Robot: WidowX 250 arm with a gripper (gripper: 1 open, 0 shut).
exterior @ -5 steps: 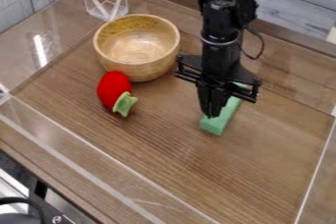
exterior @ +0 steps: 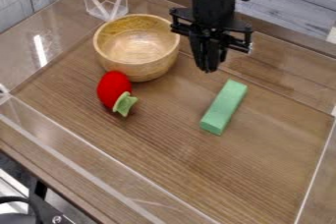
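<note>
The black gripper (exterior: 206, 49) is raised at the upper middle, right of the wooden bowl (exterior: 136, 46) and above a bare stretch of table. Its fingers are dark and overlap, so how far they are open is unclear. A green block (exterior: 223, 107) lies on the table below and right of it. A red object with a green end (exterior: 116, 90), like a toy vegetable, lies below the bowl.
A clear plastic object (exterior: 106, 4) stands at the upper left. The wooden table (exterior: 157, 169) is mostly free in the front and at the right. A wall borders the back.
The gripper has moved up and back, away from the green block, which stays on the table and is now fully visible.
</note>
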